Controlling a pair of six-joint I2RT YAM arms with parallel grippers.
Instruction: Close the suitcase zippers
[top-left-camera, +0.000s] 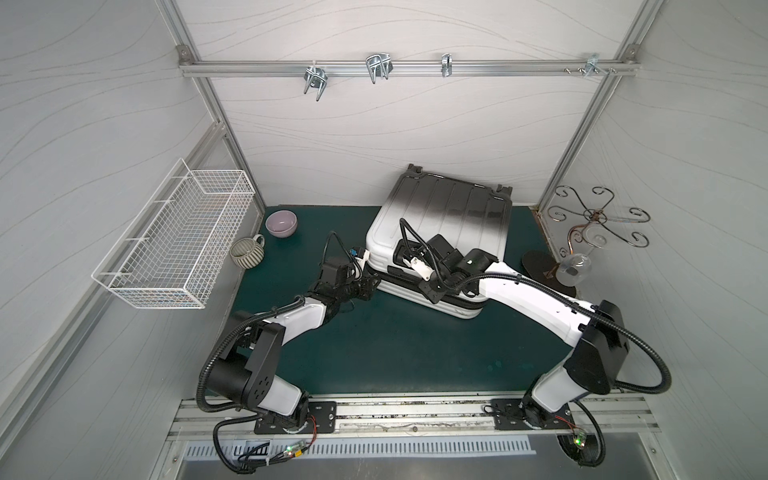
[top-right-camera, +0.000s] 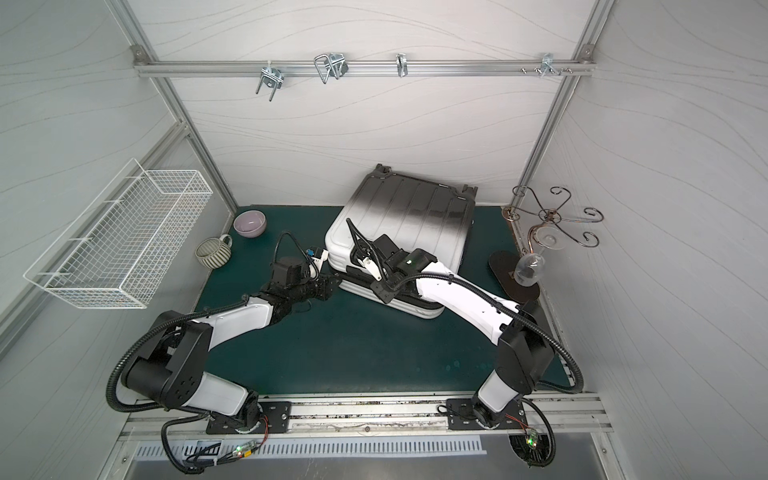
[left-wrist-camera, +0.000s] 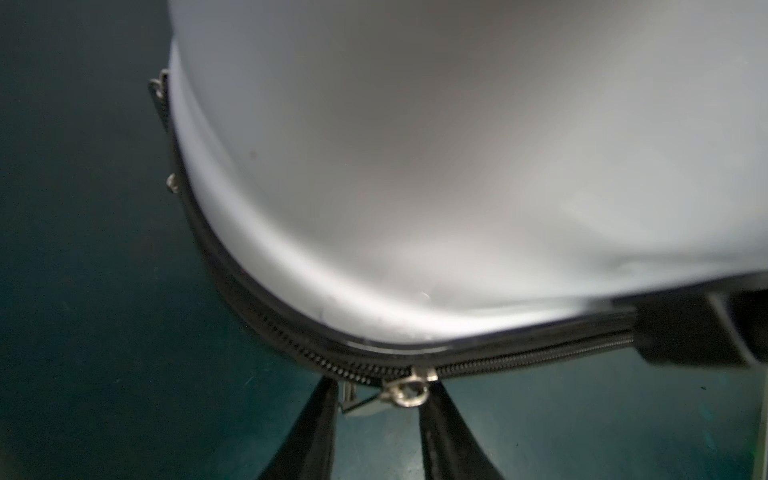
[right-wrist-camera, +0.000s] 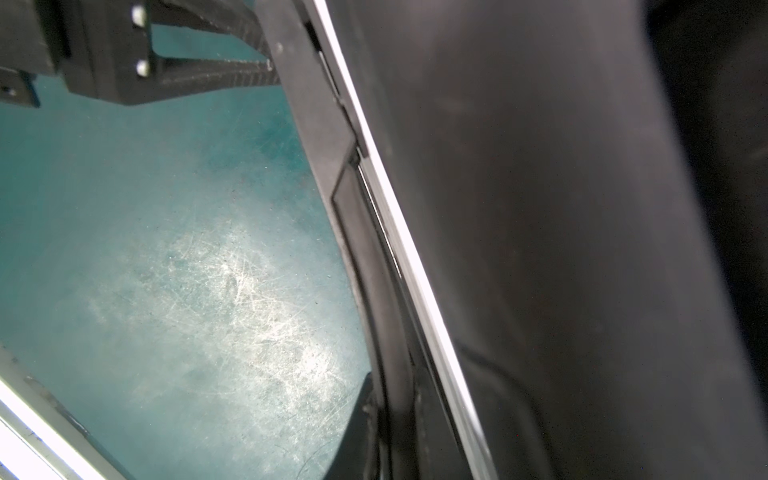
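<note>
The silver-to-black suitcase lies flat with its lid down, one corner toward my left gripper. In the left wrist view a zipper runs around that corner, and a metal zipper pull hangs at the bend. My left gripper's fingers stand apart, one on each side of the pull, not clamped on it. On the suitcase's front side, my right gripper is shut on the black side handle. Its fingertips are partly cut off by the frame's lower edge.
A lilac bowl and a striped mug stand at the back left, near a white wire basket on the wall. To the right is a scrolled metal stand with a glass. The front of the green table is clear.
</note>
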